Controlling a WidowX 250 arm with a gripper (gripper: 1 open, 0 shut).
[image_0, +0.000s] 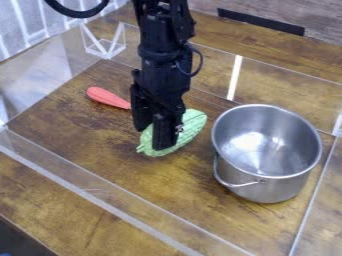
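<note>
My black gripper (158, 125) hangs in the middle of the view, low over a pale green oblong object (181, 135) on the wooden table (94, 170). Its fingers overlap the green object's left part, so I cannot tell whether they touch it or how far apart they stand. A red handle (107, 97) lies behind and left of the gripper, its right end hidden by the gripper.
A large steel pot (267, 175) stands to the right, close beside the green object. Clear panels edge the work area at left, front and right. The table's front left is bare.
</note>
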